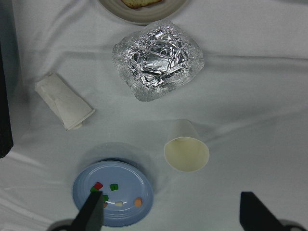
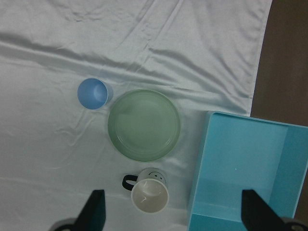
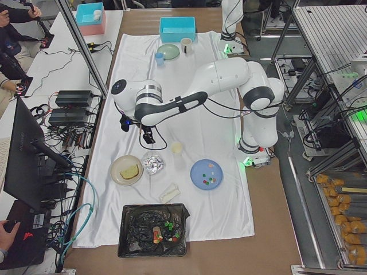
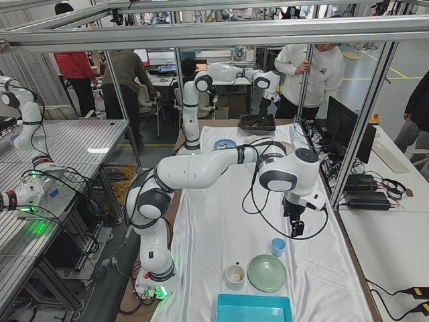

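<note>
My left gripper hangs open over the near half of the white cloth, nothing between its fingers. Below it lie a crumpled foil piece (image 1: 159, 62), a beige plate (image 1: 144, 14) with bread, a white packet (image 1: 64, 101), a cream cup (image 1: 186, 155) and a blue plate (image 1: 126, 187) with several small coloured pieces. My right gripper is open and empty above the far half, over a green plate (image 2: 143, 124), a blue cup (image 2: 92, 93), a mug (image 2: 150, 195) with a black handle and a turquoise bin (image 2: 240, 159).
A black tray (image 3: 132, 229) with a dark liner and small items sits at the near edge of the cloth. A monitor (image 3: 26, 154), cables and metal posts line the left side. Much of the cloth's middle is bare.
</note>
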